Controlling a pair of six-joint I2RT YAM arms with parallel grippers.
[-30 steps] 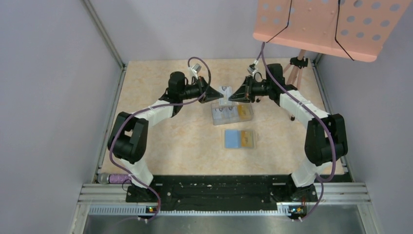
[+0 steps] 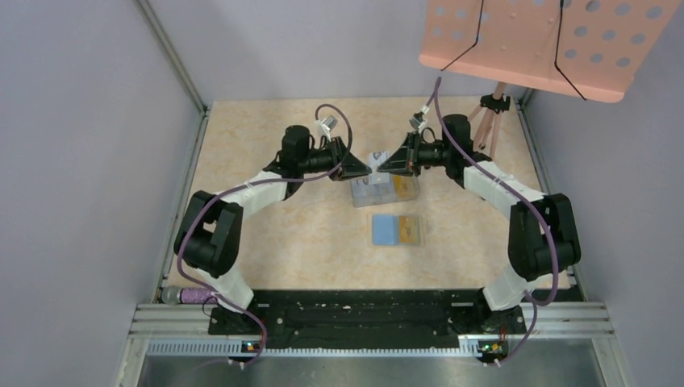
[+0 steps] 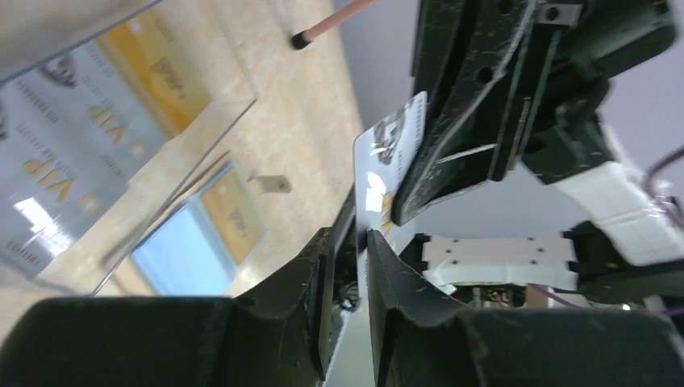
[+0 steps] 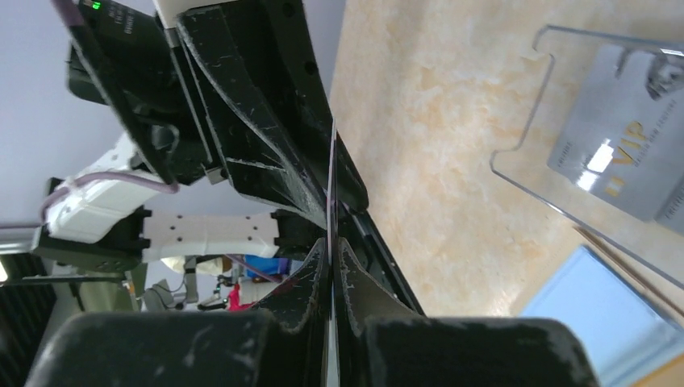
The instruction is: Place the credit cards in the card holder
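Observation:
A thin silver-white card [image 3: 385, 153] stands nearly on edge between my two grippers, above the table. My right gripper is shut on it; in the right wrist view the card shows only as a thin line rising from the fingertips. My left gripper is open, with a narrow gap between its fingers, and the card's edge shows in that gap close to the right-hand finger. Beneath, a clear box [image 2: 360, 203] contains silver VIP cards [image 3: 60, 173] and a gold card [image 3: 165, 68]. Nearer the front lies a beige card holder with a blue inside and a gold card.
Pink tripod legs [image 2: 486, 127] stand at the back right, under a pink perforated panel [image 2: 524, 68]. A purple bottle [image 2: 193, 296] lies at the front left corner. The left side and front middle of the table [image 2: 306, 250] are otherwise bare.
The held card has shifted slightly right and nearer the front, down over the clear box's back edge. Both grippers have moved a little towards the front and now stand closer together. Box and card holder are unmoved.

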